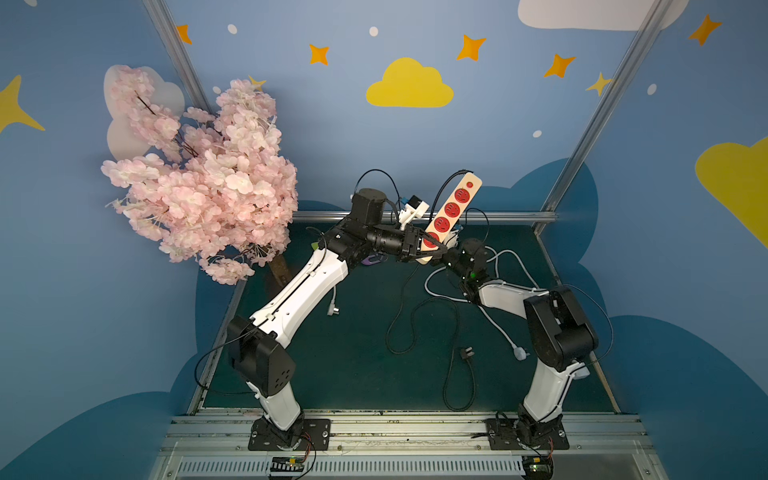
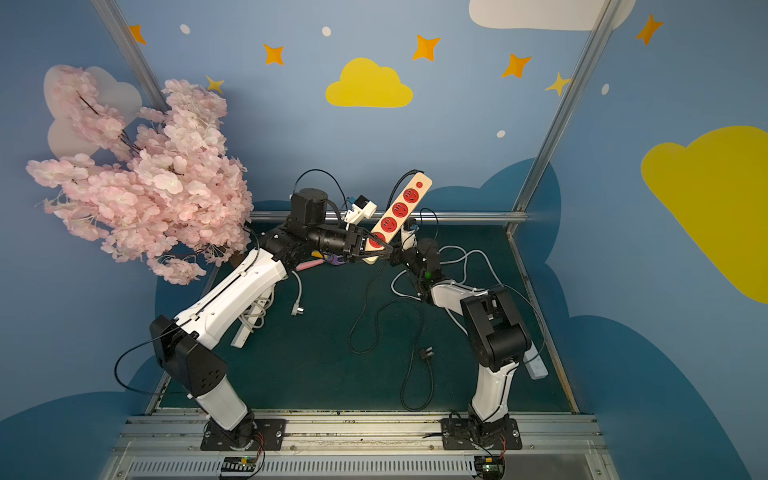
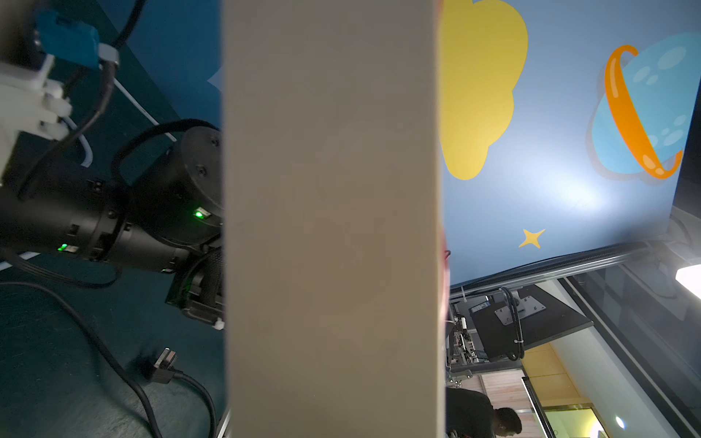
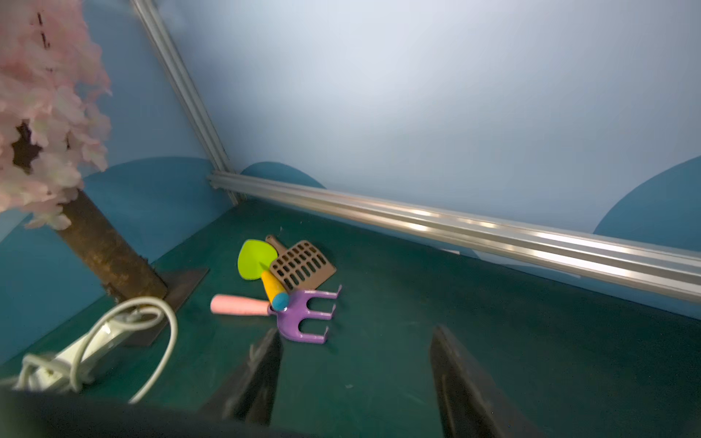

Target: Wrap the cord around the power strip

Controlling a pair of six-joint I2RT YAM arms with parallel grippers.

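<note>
The cream power strip (image 1: 453,209) with red sockets is held up at a slant over the back of the table. My left gripper (image 1: 433,246) is shut on its lower end. In the left wrist view, the strip's plain back (image 3: 332,219) fills the middle. Its black cord (image 1: 441,190) leaves the upper end and passes behind the strip; loose black cord (image 1: 413,320) lies on the table, ending in a black plug (image 1: 466,352). Close to the strip's lower end is my right gripper, its fingers (image 4: 264,368) apart and only table visible between them.
A grey cord (image 1: 496,321) and a white strip (image 2: 534,364) lie at the right. Another white strip (image 2: 254,316) with coiled cord is at left, near the blossom tree (image 1: 232,168). Toy garden tools (image 4: 295,317) lie at the back. The front middle is mostly clear.
</note>
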